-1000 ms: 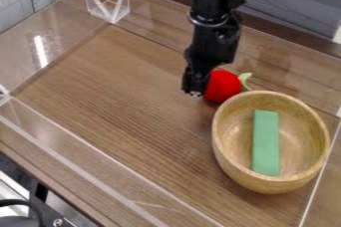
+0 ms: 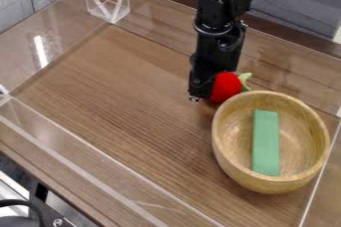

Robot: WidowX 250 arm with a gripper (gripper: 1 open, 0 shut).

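My black gripper is low over the wooden table, its fingertips just left of a red pepper with a green stem, which it partly hides. Whether it touches the pepper I cannot tell; the fingers look narrow. The pepper lies at the upper edge of a wooden bowl. In the bowl lies a green block.
A clear wire-like holder stands at the back left. The left and middle of the table are clear. A black curved part shows at the bottom left corner.
The gripper has shifted slightly right and down toward the pepper, after moving right from about a second ago. The pepper and bowl look about where they were.
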